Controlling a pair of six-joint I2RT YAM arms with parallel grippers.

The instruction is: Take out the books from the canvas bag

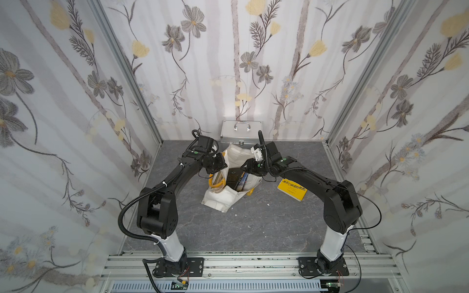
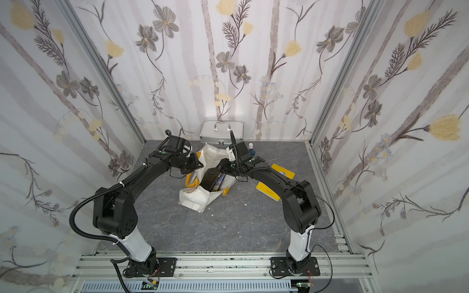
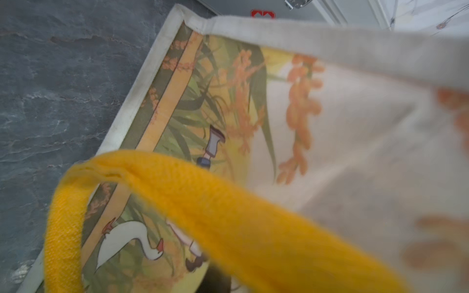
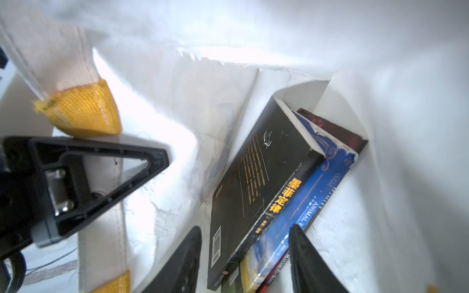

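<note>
The white canvas bag [image 1: 217,199] stands mid-table with its mouth spread wide. Inside it lean a black book [image 4: 261,180], a blue book [image 4: 320,171] and a dark red one [image 4: 337,129], partly covered. Above these, my right gripper is open, fingers apart, with no book between them. At the bag's left rim is my left gripper [image 1: 220,165]; one of its dark fingers [image 4: 156,158] shows against the bag's inner wall. Its other finger is hidden, so its grip is unclear. A yellow handle [image 3: 234,210] crosses the left wrist view in front of the bag's printed side.
A yellow book [image 1: 292,189] lies flat right of the bag, with another yellow piece [image 2: 283,171] behind it. The silver case [image 1: 229,128] stands at the back wall beside a small bottle [image 2: 251,149]. The front table is clear.
</note>
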